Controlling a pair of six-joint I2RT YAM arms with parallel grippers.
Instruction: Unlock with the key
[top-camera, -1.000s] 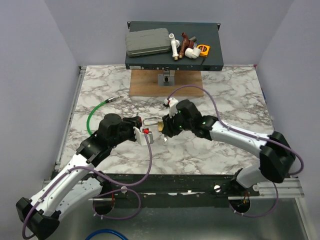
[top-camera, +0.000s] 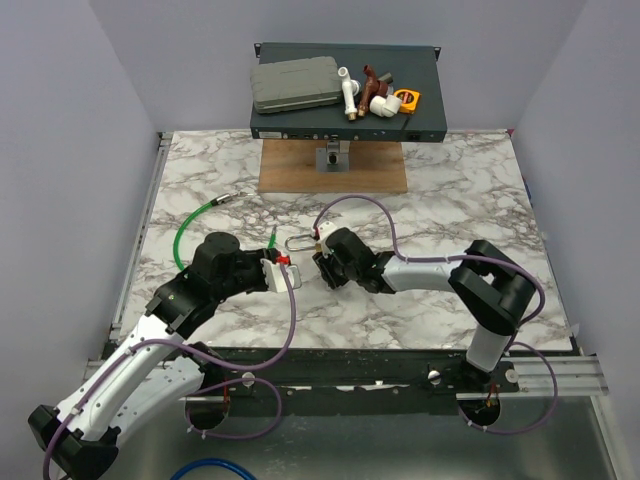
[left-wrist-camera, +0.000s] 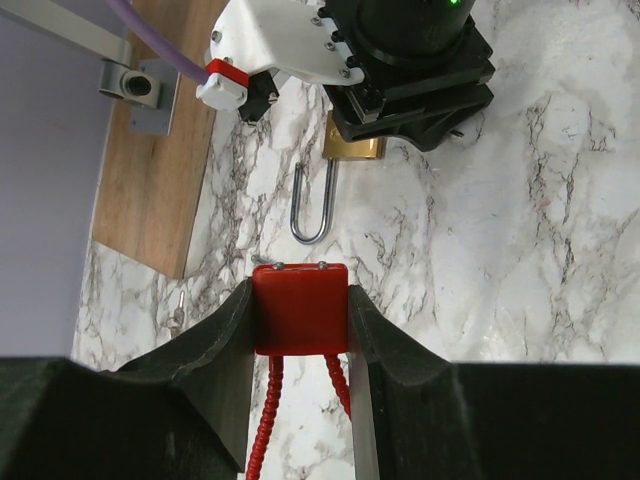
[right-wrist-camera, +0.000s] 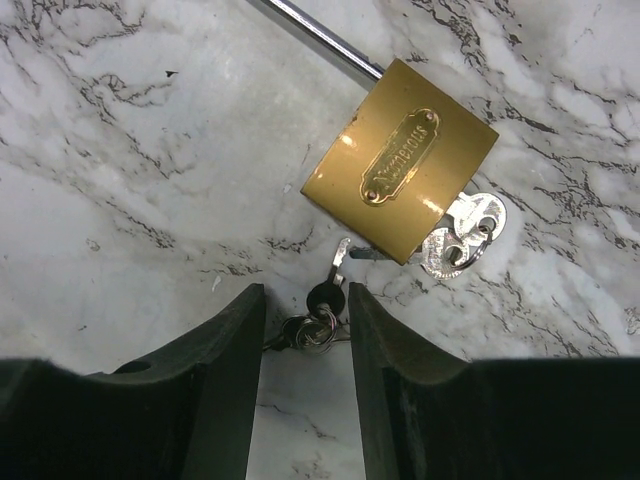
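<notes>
The brass padlock (right-wrist-camera: 398, 160) lies on the marble table, its shackle pointing left. Silver keys (right-wrist-camera: 475, 225) sit at its lower edge, with more keys on a ring (right-wrist-camera: 322, 325) just below. My right gripper is over these lower keys, fingers apart on either side of them; whether it touches them is unclear. In the left wrist view my left gripper has its fingers either side of a red block with braided red cords; whether it grips this is unclear. The padlock (left-wrist-camera: 352, 148) is partly hidden there by the right gripper.
A green hose (top-camera: 195, 220) lies at the left of the table. A wooden board (top-camera: 285, 165) stands at the back under a dark shelf (top-camera: 430, 105) holding a case and pipe fittings. The table's right part is clear.
My right arm has moved down and toward the front, over the padlock and keys, its upper part swinging left. The left arm has shifted slightly.
</notes>
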